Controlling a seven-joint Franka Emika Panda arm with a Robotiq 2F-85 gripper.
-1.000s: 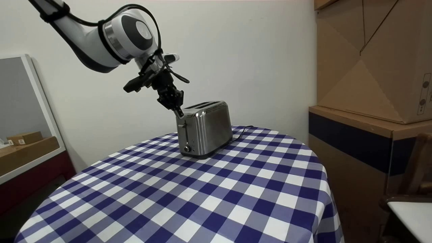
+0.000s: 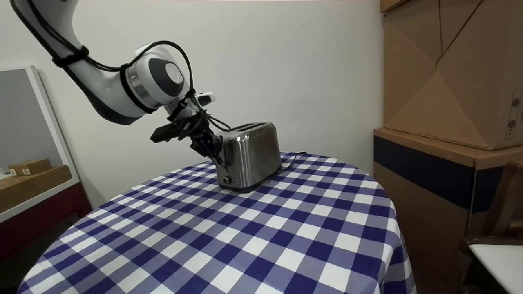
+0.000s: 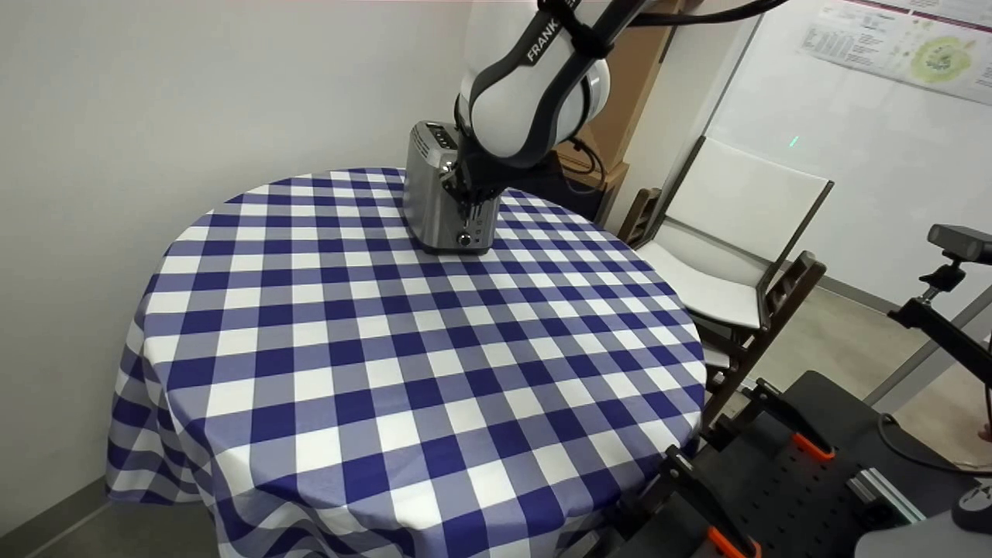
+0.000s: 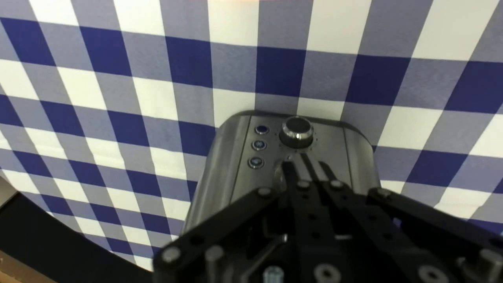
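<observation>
A brushed-steel toaster stands upright on the checkered table. Against its control end, my gripper points downward with its fingers together. From above, in the wrist view, the shut gripper lies over the lever slot, just short of the round dial. Several small buttons run beside that dial. Nothing shows between the fingers. The lever is mostly hidden by the gripper, so its height and whether the fingers touch it cannot be made out.
A blue-and-white checkered cloth covers the round table, bare apart from the toaster. The toaster's cord trails behind it. Cardboard boxes stand off to the right, and a pale wall is close behind the table.
My gripper has come down from the toaster's top edge along its control end, now low near the dial. The lever, seen high before, is now covered. The toaster has stayed put.
</observation>
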